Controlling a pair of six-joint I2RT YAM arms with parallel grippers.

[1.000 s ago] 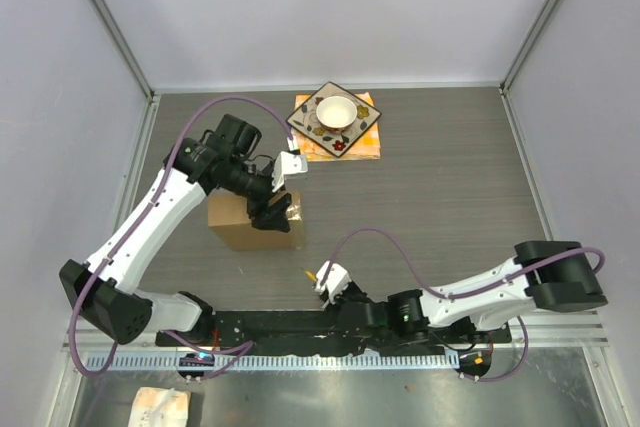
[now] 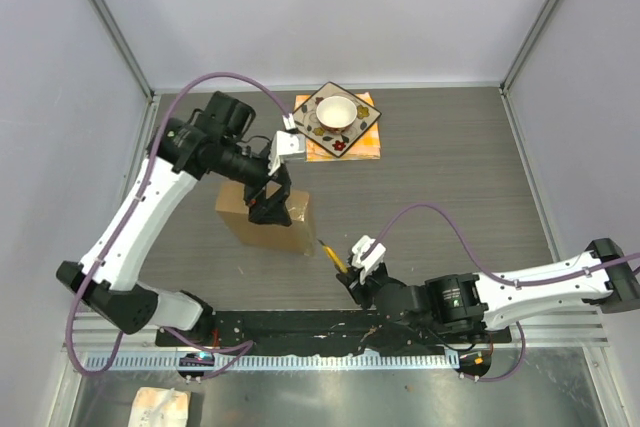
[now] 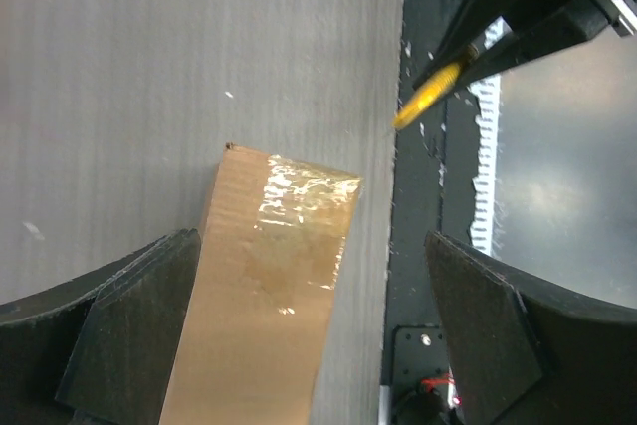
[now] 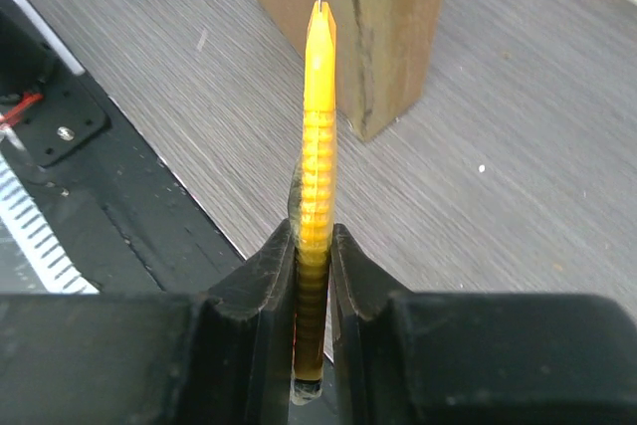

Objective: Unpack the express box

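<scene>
A brown cardboard box (image 2: pixel 280 232) stands on the table at the left, taped along its end; the left wrist view shows that taped end (image 3: pixel 284 256) below the fingers. My left gripper (image 2: pixel 270 209) hovers over the box, open, its fingers (image 3: pixel 124 330) apart with nothing held. My right gripper (image 2: pixel 352 282) is low at the front of the table, shut on a yellow utility knife (image 4: pixel 317 156), its thin blade pointing at the box, a short distance from its end.
At the back a patterned tray (image 2: pixel 310 132) with a white bowl (image 2: pixel 336 112) rests on an orange checked cloth (image 2: pixel 368 147). The right part of the table (image 2: pixel 450 167) is bare.
My left gripper has risen a little above the box. My right gripper, with the knife, has moved right from where it was about a second ago.
</scene>
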